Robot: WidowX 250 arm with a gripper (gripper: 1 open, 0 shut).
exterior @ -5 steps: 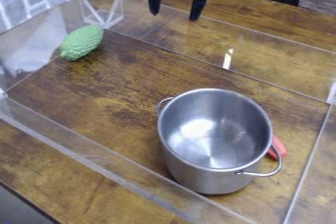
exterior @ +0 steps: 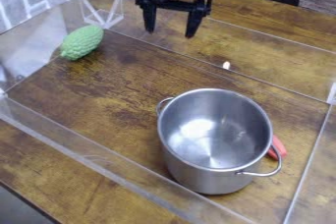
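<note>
My black gripper point(exterior: 172, 22) hangs open at the top centre of the view, above the back of a clear-walled tray, with nothing between its fingers. A green bumpy vegetable point(exterior: 81, 42) lies at the back left of the tray. A steel pot point(exterior: 214, 140) with two handles stands empty at the front right, and a red object point(exterior: 278, 147) lies behind its right side, mostly hidden.
The transparent tray wall point(exterior: 79, 154) runs around the wooden surface point(exterior: 118, 100). The middle and left front of the tray are clear. A small white mark or piece point(exterior: 226, 65) shows at the right back.
My gripper has come lower and a little toward the front from the top edge of the view. The pot and vegetable have not moved.
</note>
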